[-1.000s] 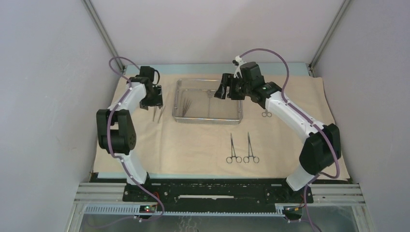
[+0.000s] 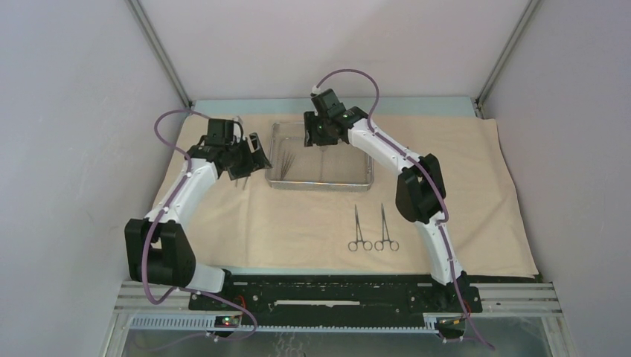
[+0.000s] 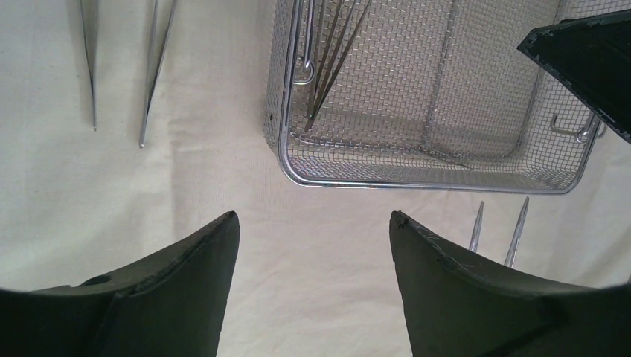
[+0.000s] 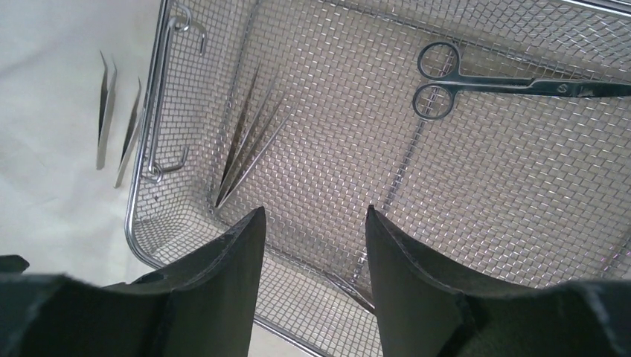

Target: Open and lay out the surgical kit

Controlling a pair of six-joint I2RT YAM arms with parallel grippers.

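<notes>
The wire mesh basket stands open on the cloth. Scissors lie in its far part. Several thin instruments rest along the basket's left side, and another slim metal piece lies low in the right wrist view, partly behind a finger. My right gripper hangs over the basket, fingers parted, nothing between them. Just left of the basket my left gripper is open over bare cloth. Two tweezers lie on the cloth to the left.
Two ring-handled clamps lie side by side on the cloth in front of the basket. The front left cloth is clear. A black part of the right arm reaches into the left wrist view.
My right gripper has moved left over the basket. My left gripper has shifted right and slightly toward the front, nearing the basket's left wall. The instruments on the cloth have not moved.
</notes>
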